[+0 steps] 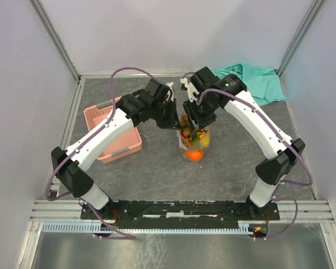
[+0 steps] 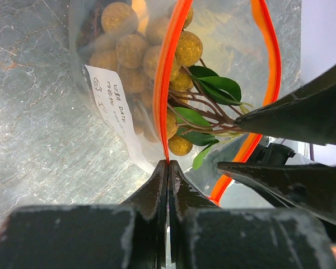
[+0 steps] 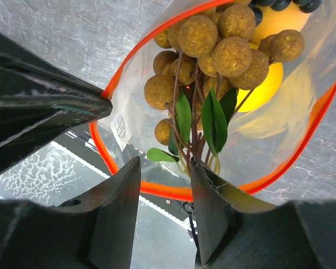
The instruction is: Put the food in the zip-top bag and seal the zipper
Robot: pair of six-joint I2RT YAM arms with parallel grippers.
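A clear zip top bag [image 1: 185, 147] with an orange zipper rim [image 3: 162, 191] stands at mid-table, its mouth spread wide. Inside lie a bunch of brown longans [image 3: 215, 42] with stems and green leaves [image 3: 213, 123], a yellow fruit [image 3: 263, 89], dark grapes [image 3: 281, 4] and an orange [image 1: 194, 154]. My left gripper is shut on the bag's rim. Over the mouth, my right gripper stands open at the leafy stem ends, with a gap only on the left side in the right wrist view.
An empty pink basket [image 1: 126, 147] stands at the left, beneath the left arm. A teal cloth [image 1: 256, 81] lies crumpled at the back right. Bare grey table [image 1: 235, 174] surrounds the bag in front and to the right.
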